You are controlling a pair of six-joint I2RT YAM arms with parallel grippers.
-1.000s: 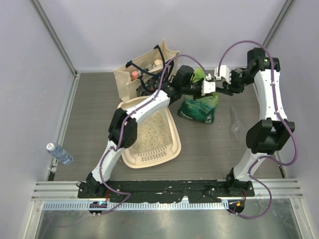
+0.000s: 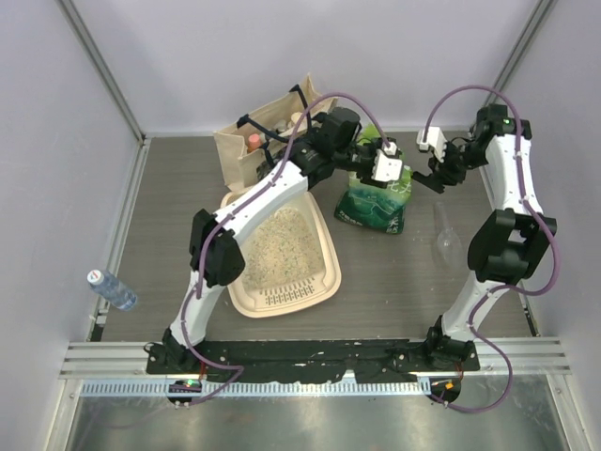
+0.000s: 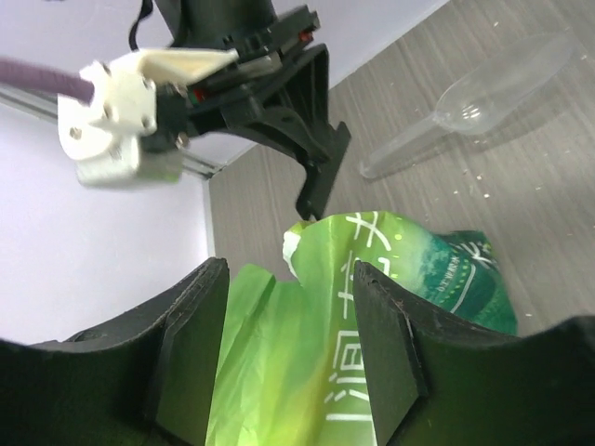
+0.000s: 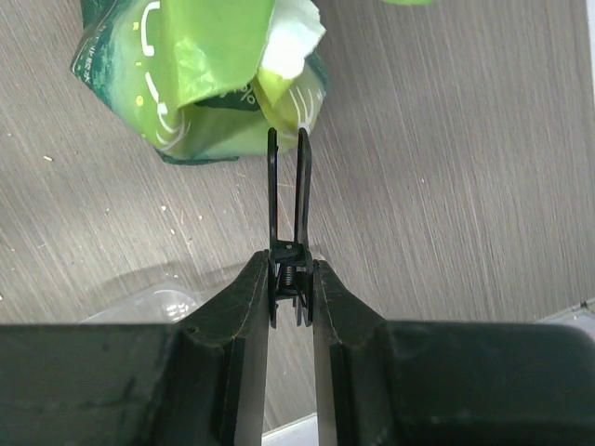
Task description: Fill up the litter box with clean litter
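Note:
The green litter bag (image 2: 380, 207) stands right of the litter box (image 2: 331, 272), its crumpled top (image 4: 291, 37) showing a white inner face. Over that bag my left gripper is open, its fingers apart with green film visible in the gap beyond them. I cannot tell whether they touch it. A slim black spring clip (image 4: 302, 195) is pinched in my right gripper, pointing at the bag's edge; in the top view this gripper (image 2: 439, 171) hovers right of the bag. Pale granular litter (image 2: 282, 252) covers the box floor.
A clear scoop (image 2: 447, 240) lies on the table at the right. Behind the box stands a beige tote (image 2: 232, 155) with dark handles and bottles. A water bottle (image 2: 111, 289) is at the far left. Bare table lies in front of the bag.
My right gripper has moved to the right and slightly toward the front.

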